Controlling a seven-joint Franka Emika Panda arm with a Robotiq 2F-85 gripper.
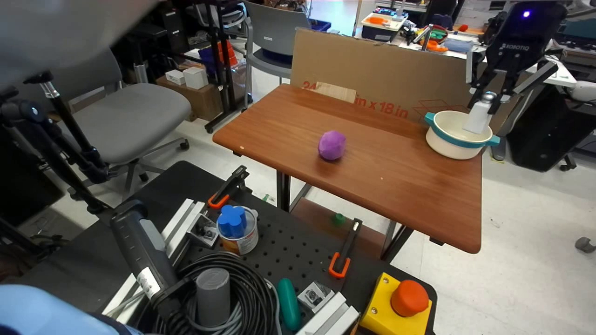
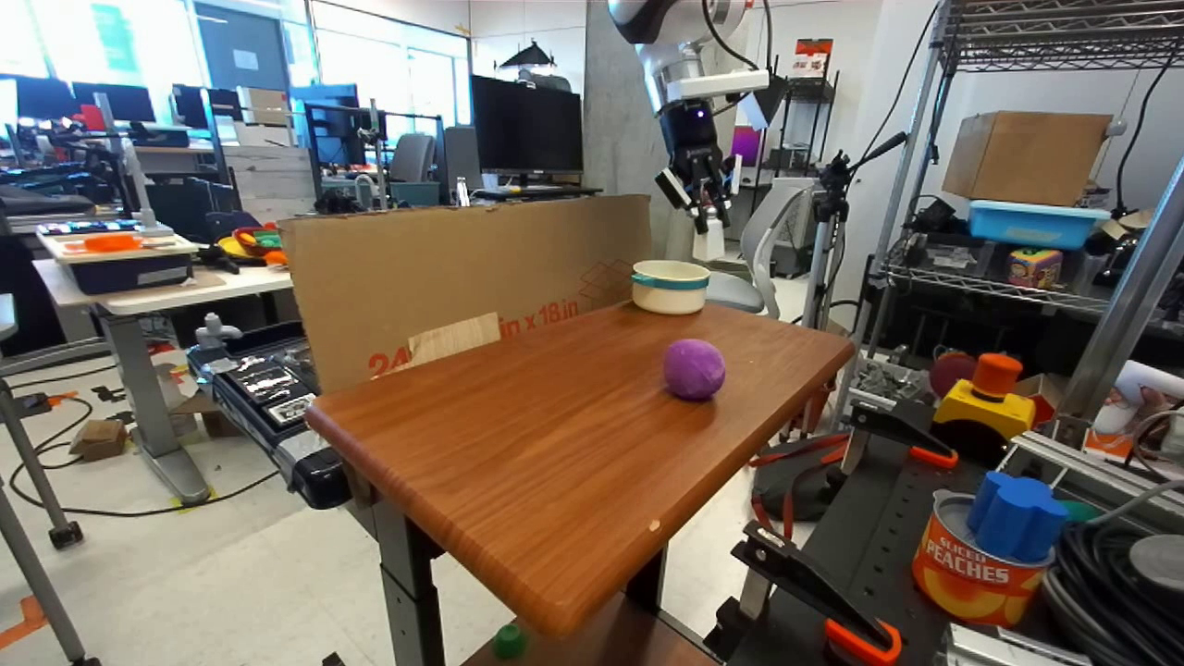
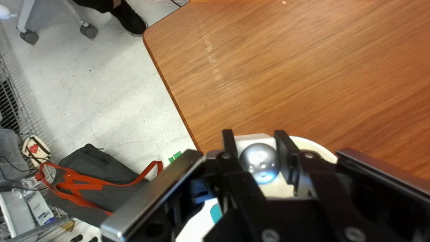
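Note:
A white shaker with a rounded metal top is held between the fingers of my gripper, which is shut on it near the cap. In exterior view 2 the shaker hangs above the rim of the cream pot with teal handles, tilted only slightly. The pot stands at the table's far right corner. From the wrist, the silver cap shows between the two fingertips, and my gripper hides much of the pot. The shaker's base does not dip below the rim.
A purple ball rests near the middle of the wooden table. Behind the table stands an upright cardboard sheet. Most of the tabletop is bare, and the pot sits close to the table's edge.

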